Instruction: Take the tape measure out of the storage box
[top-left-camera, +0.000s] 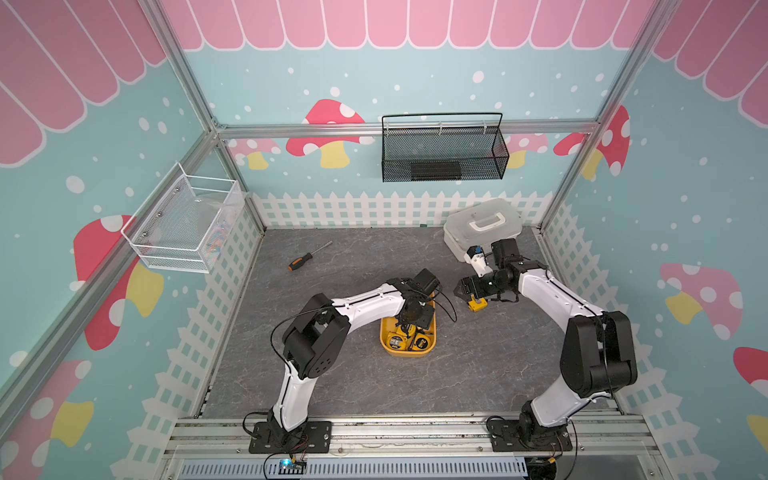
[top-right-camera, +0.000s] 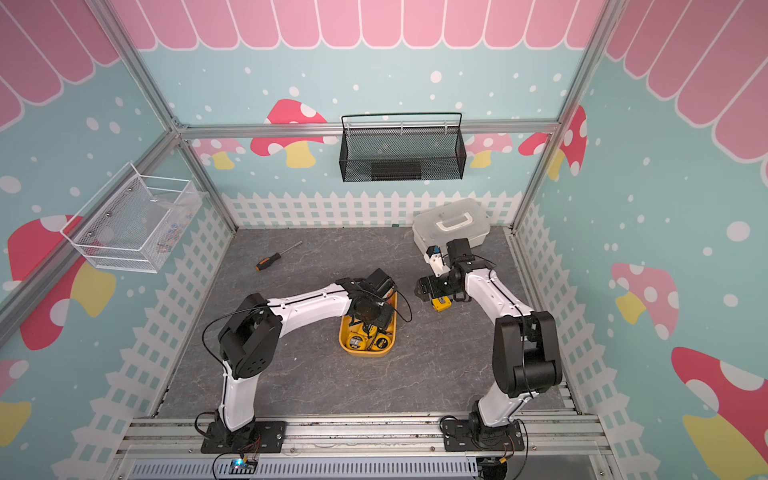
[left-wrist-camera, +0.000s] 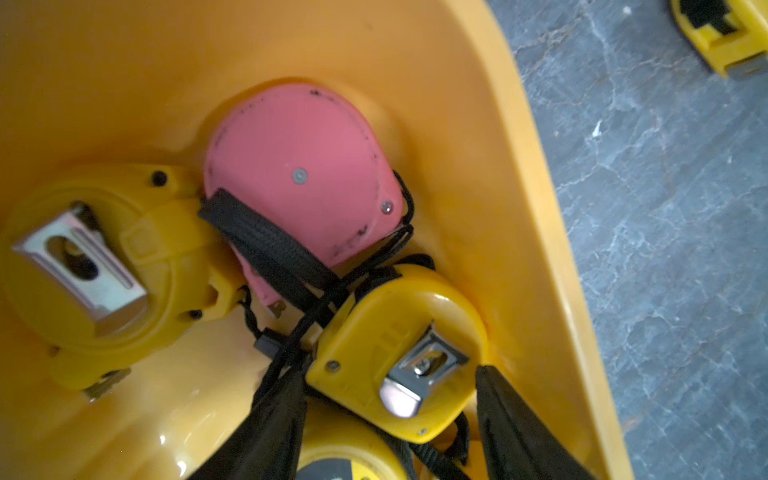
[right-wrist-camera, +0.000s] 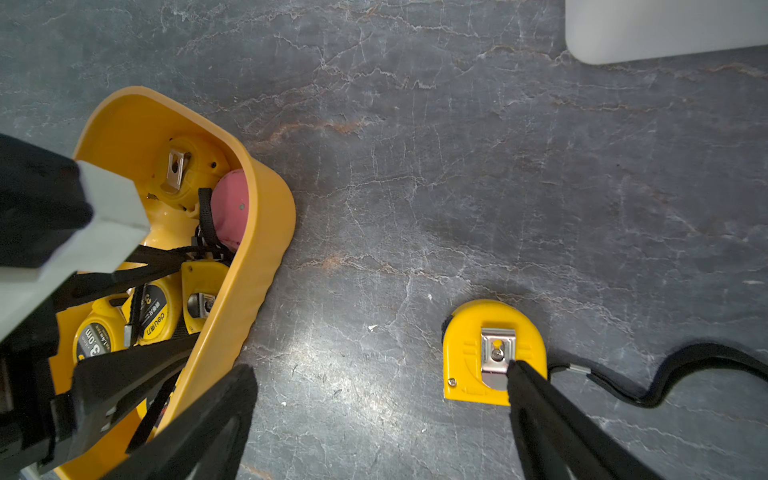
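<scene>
The yellow storage box (top-left-camera: 434, 329) holds several tape measures. In the left wrist view my left gripper reaches into it, open, its fingers on either side of a yellow tape measure (left-wrist-camera: 376, 352); whether they touch it cannot be told. A pink tape measure (left-wrist-camera: 296, 160) and another yellow one (left-wrist-camera: 48, 280) lie beside it in the box, with black straps across them. My right gripper is open over the table, nothing held. One yellow tape measure (right-wrist-camera: 464, 360) lies loose outside the box, close to the right fingertip, its black strap (right-wrist-camera: 696, 356) trailing.
At the back right stands a lidded translucent container (top-left-camera: 484, 228), just behind the right arm. A screwdriver (top-left-camera: 308, 257) lies at the back left. A black wire basket (top-left-camera: 444, 152) hangs on the back wall. The front of the table is clear.
</scene>
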